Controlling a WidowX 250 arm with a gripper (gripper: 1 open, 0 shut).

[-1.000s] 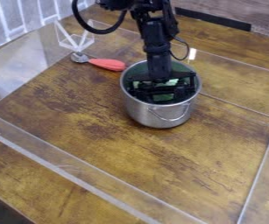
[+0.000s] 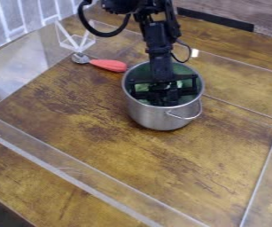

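Observation:
A steel pot with a handle on its right front side stands right of the table's middle, green material inside it. My black gripper reaches down into the pot's mouth from above. Its fingertips are dark against the dark inside, but they are shut and hold nothing.
A red-handled utensil lies left behind the pot. Clear plastic edging runs along the left of the wooden table. The front and right of the table are clear.
The gripper's fingers have drawn together within the pot's mouth since a second ago. The pot has turned, its handle swinging towards the right, and the utensil looks unchanged.

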